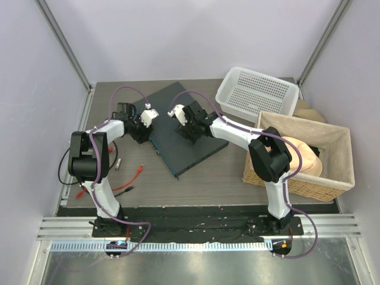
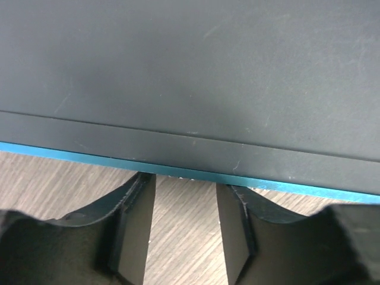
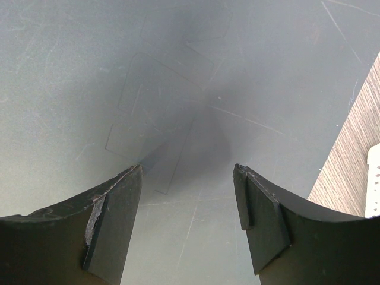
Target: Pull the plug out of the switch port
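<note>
A dark flat switch [image 1: 199, 155] with a blue front strip [image 2: 89, 157] lies at an angle on the table. My left gripper [image 1: 144, 133] is at its front edge; in the left wrist view its fingers stand apart just below the blue strip, with only wooden table showing between them. My right gripper [image 1: 187, 130] hovers over the switch's dark top, open and empty, as the right wrist view shows. I cannot make out a plug between or beside the left fingers.
Red and black cables [image 1: 135, 176] lie on the left of the table. A white basket [image 1: 256, 89] stands at back right, a wicker box [image 1: 300, 187] at right. The table in front of the switch is largely clear.
</note>
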